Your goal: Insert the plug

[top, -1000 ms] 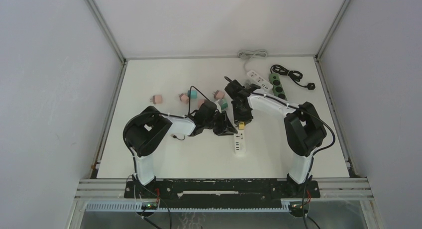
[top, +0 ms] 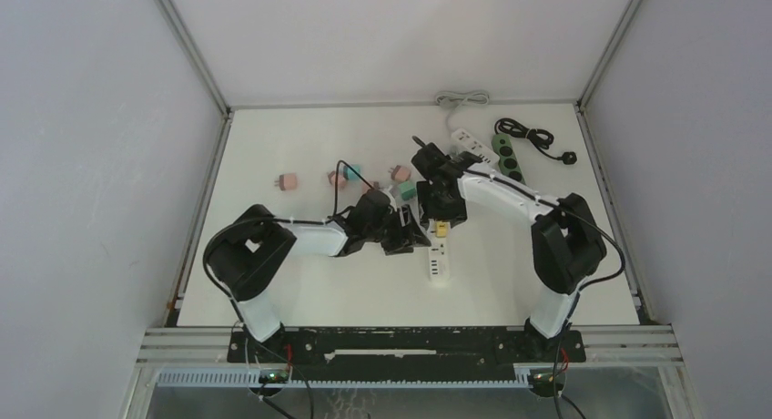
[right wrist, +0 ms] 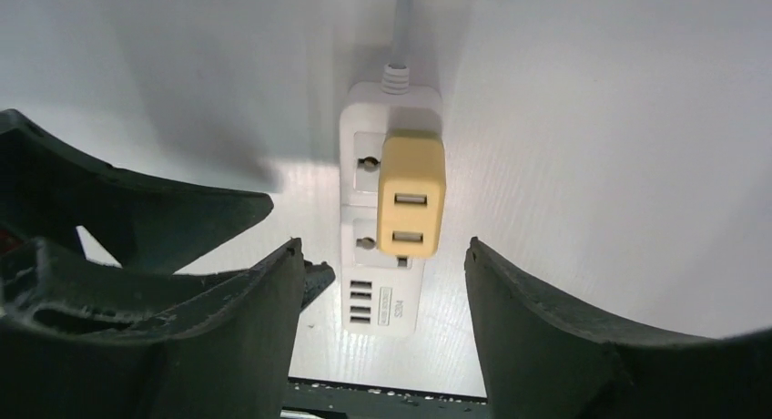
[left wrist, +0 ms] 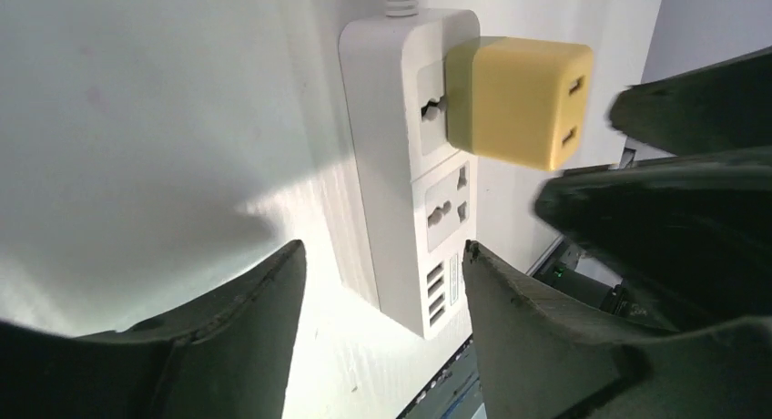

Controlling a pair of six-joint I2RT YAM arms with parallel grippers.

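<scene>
A yellow plug (right wrist: 413, 187) with two USB slots sits against the socket face of a white power strip (right wrist: 378, 305). Its base is flush with the strip as far as the left wrist view shows, and its prongs are out of sight. My right gripper stands open above the plug, its fingers (right wrist: 510, 291) apart on both sides and clear of it. Beside the strip, my left gripper is open too, with no contact on the strip (left wrist: 387, 164). In the left wrist view the right fingers (left wrist: 655, 200) are off the plug (left wrist: 519, 100).
Several pink and green plugs, including a pink plug (top: 287, 181) and a green plug (top: 407, 190), lie behind and left of the arms. Another white strip (top: 473, 146) and a green strip (top: 506, 155) rest at the back right. The front table area is clear.
Both grippers have opened: the left has let go of the strip and drawn back left, the right has released the yellow plug and backed off. The plug stays on the strip.
</scene>
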